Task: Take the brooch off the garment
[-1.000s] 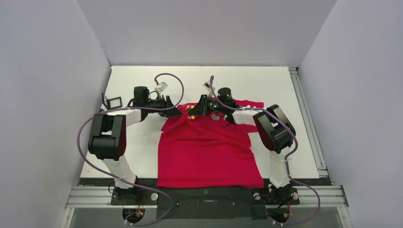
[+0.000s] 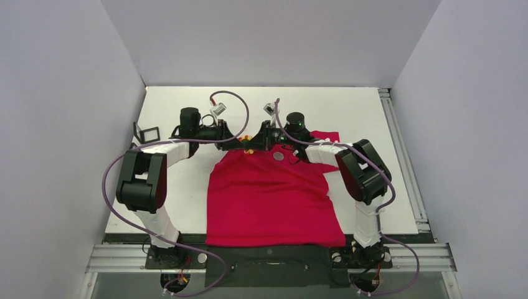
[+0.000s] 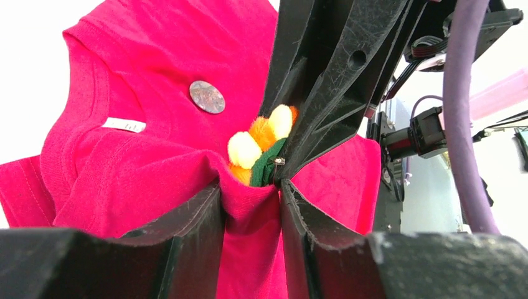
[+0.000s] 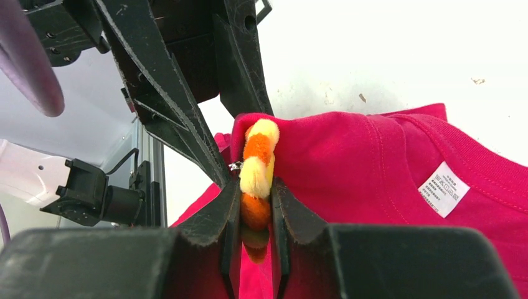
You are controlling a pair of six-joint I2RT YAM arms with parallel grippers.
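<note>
An orange, yellow and green flower-like brooch sits upright between the fingers of my right gripper, which touch it on both sides. A small silver metal part shows at its back, close to the garment. The red garment lies spread on the table, its upper part raised into a fold. My left gripper has a finger on either side of that fold, just beside the brooch. Whether those fingers press the cloth cannot be told. Both grippers nearly meet in the top view, largely hiding the brooch.
A round silver disc rests on the garment near the neckline. A white label is sewn inside the collar. At the table's left edge stands a small dark frame. White tabletop lies bare behind the arms.
My left gripper has moved right, closer to the right gripper and brooch. The right gripper, brooch and upper garment have shifted slightly left, along with the disc.
</note>
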